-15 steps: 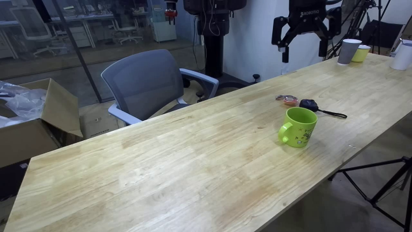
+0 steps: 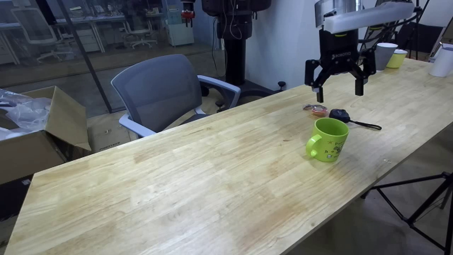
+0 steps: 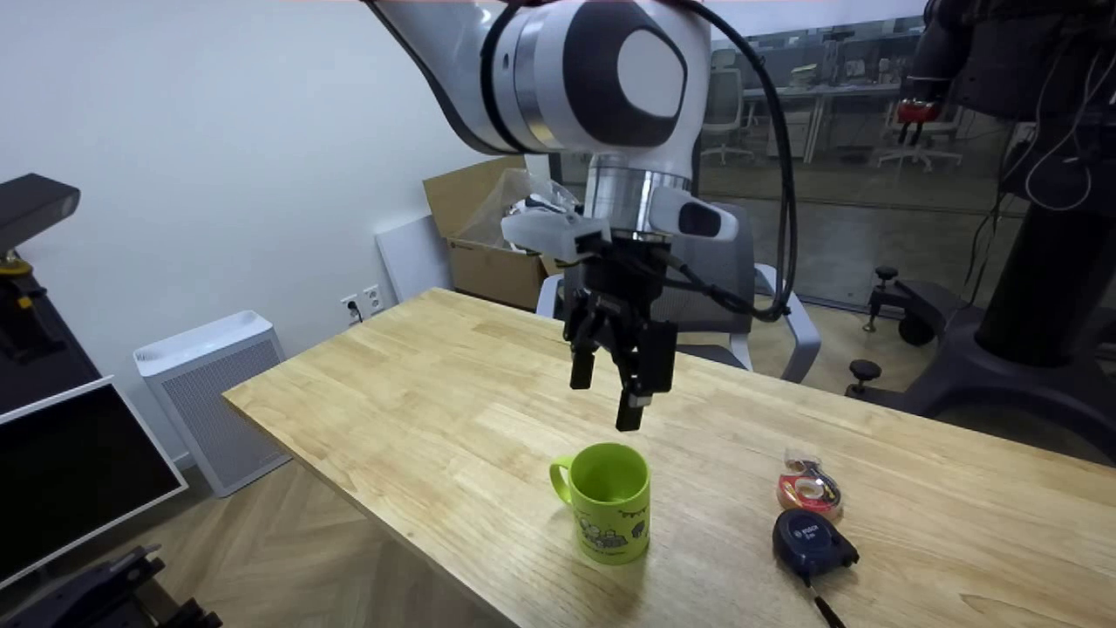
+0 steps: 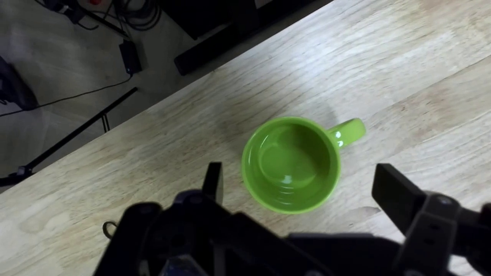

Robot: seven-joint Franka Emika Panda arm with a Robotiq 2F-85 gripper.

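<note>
A green mug [image 2: 329, 142] with a printed pattern stands upright on the wooden table. From above, the wrist view shows the mug [image 4: 290, 165] empty, its handle pointing to the upper right. My gripper [image 2: 338, 93] is open above the table, apart from the mug, with nothing held. In the second exterior view the gripper [image 3: 604, 399] hangs higher than the mug [image 3: 609, 502] and behind it. Its two black fingers [image 4: 212, 183] appear on either side of the mug's lower part in the wrist view.
A dark tape measure [image 3: 811, 542] with a strap and a red tape roll [image 3: 811, 492] lie near the mug. Farther along stand a grey cup [image 2: 385, 56], a yellow cup [image 2: 397, 58] and a white container [image 2: 442, 61]. The long table stretch beyond the mug's handle is bare.
My gripper has come down in the first exterior view, closer to the table and mug, and stays open. The mug, tape measure and tape roll have not moved.
</note>
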